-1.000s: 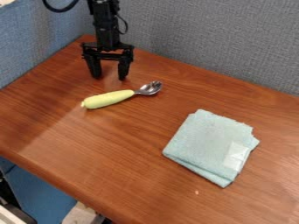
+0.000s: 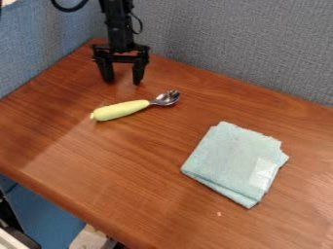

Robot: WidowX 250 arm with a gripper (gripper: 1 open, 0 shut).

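Note:
My black gripper [image 2: 123, 74] hangs at the back left of the wooden table, its two fingers apart with nothing between them. In front of it and slightly right lies a metal spoon [image 2: 166, 99] with a thick yellow handle. A folded pale blue cloth [image 2: 229, 163] lies on the right half of the table.
The wooden table [image 2: 130, 185] is bare around these things. Grey padded walls [image 2: 247, 49] stand behind and to the left. The table's front left edge drops to a blue floor area at the lower left.
My gripper has shifted very slightly, upward in the view. The spoon and cloth have not moved.

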